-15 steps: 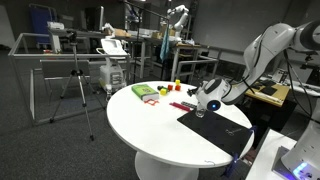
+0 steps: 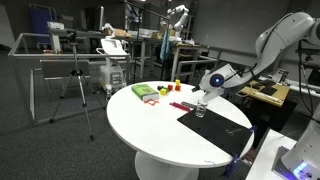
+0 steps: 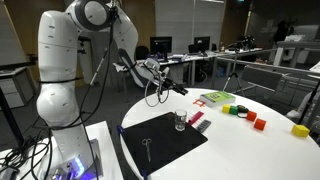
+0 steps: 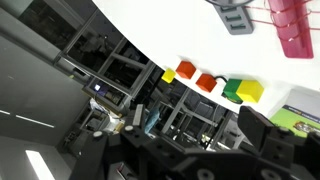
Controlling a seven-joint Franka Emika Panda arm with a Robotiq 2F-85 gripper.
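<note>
My gripper [image 3: 182, 90] hangs above the table, tilted outward, behind the glass and apart from it. Open, with nothing visible between its fingers, it shows as dark shapes along the bottom of the wrist view. A clear or silvery glass [image 3: 180, 120] stands upright on the black mat [image 3: 157, 140]. Beside it on the table lie a red object [image 3: 196, 117] and a grey one [image 3: 204, 126]. In the wrist view, the red object [image 4: 291, 28] and the grey object [image 4: 235, 18] are cut off by the top edge.
Small red, green and yellow blocks [image 4: 241, 90] are spread over the white table. A green box [image 2: 144, 91] lies near the far edge. Scissors [image 3: 148, 149] rest on the mat's near left. The table's left part in exterior view 1 is clear.
My arm has risen and drawn away to the right in exterior view 1, leaving the area just over the glass. The glass stays upright on the mat.
</note>
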